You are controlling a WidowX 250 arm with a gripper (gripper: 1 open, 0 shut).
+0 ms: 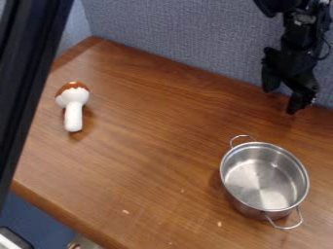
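Observation:
My black gripper (289, 86) hangs low at the upper right, near the back edge of the wooden table by the wall; whether its fingers are open or shut is unclear. A white toy mushroom with a brown-and-white cap (73, 104) lies on the left side of the table. A steel pot (264, 179) with two handles stands at the front right, below the gripper in the view.
The middle of the wooden table (150, 146) is bare. A grey padded wall (169, 39) runs along the back, and a dark vertical shape fills the left edge of the view.

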